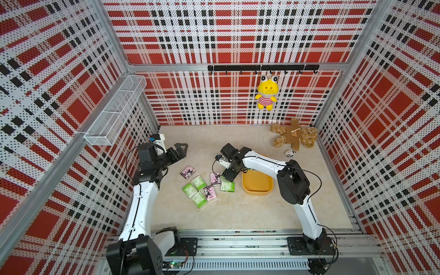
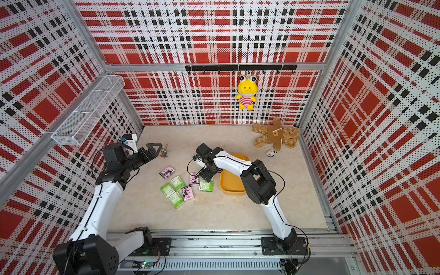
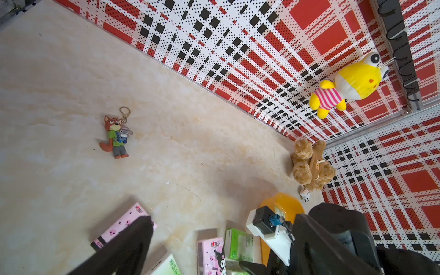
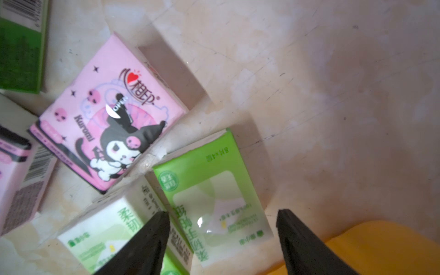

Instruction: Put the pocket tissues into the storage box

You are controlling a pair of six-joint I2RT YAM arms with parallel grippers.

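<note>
Several green and pink tissue packs lie on the table left of the orange storage box. In the right wrist view a green pack lies flat just ahead of my right gripper, whose fingers stand wide apart with nothing gripped. Against that pack sit a second green pack and a pink Kuromi pack. My left gripper is open and empty at the table's left, beyond a lone pink pack. The arm hides part of the box from above.
A fox-and-rabbit keychain lies near the left gripper. A brown teddy and a small spotted ball rest at the back right. A wire basket is mounted on the left wall. The table's front strip is clear.
</note>
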